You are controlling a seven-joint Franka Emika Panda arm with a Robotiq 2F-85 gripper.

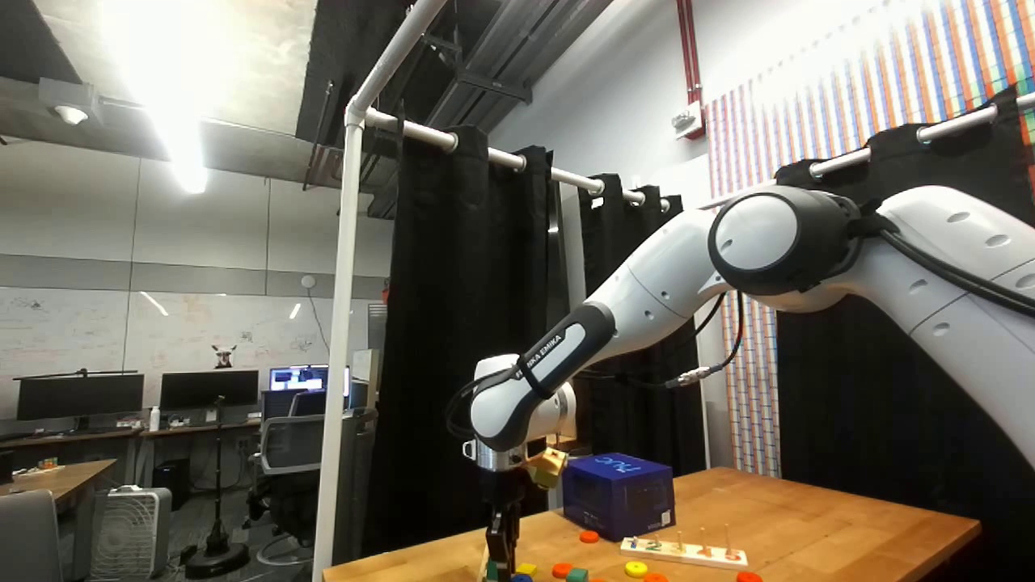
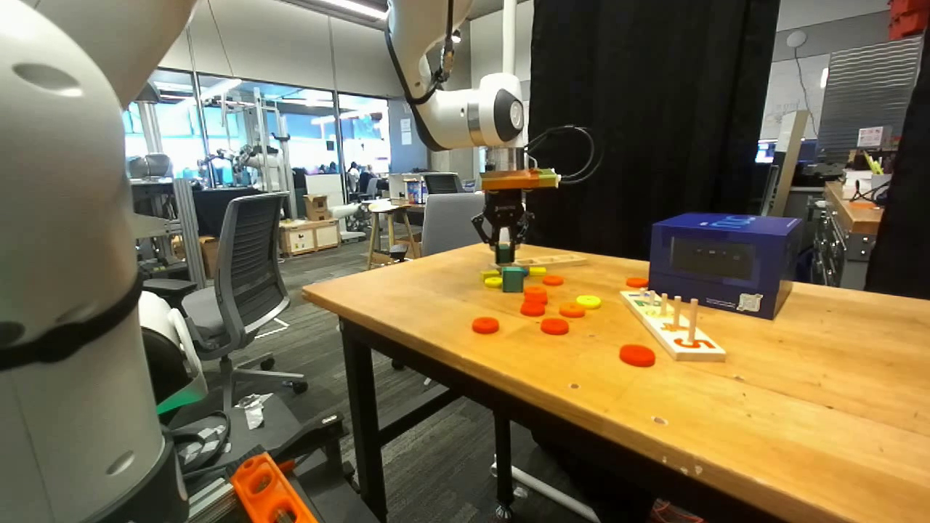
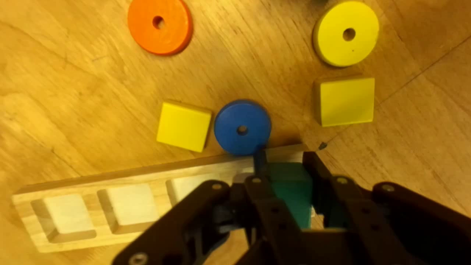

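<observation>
In the wrist view a green block (image 3: 291, 187) is pinched between the two black fingers of my gripper, which is shut on it. Beneath the block lies the right end of a wooden tray (image 3: 163, 181) with square recesses; the fingers hide that end, so whether the block touches it I cannot tell. Exterior view 2 has the gripper (image 2: 503, 248) pointing straight down, low over the table's far left part. A blue disc (image 3: 242, 127) lies against the tray's long edge, beside the fingertips.
Two yellow blocks (image 3: 184, 126), a yellow disc (image 3: 347, 34) and an orange disc (image 3: 159, 24) lie near the tray. Another green block (image 2: 512, 279) stands in front of the gripper. A numbered peg board (image 2: 673, 326) and a blue box (image 2: 725, 261) are farther right.
</observation>
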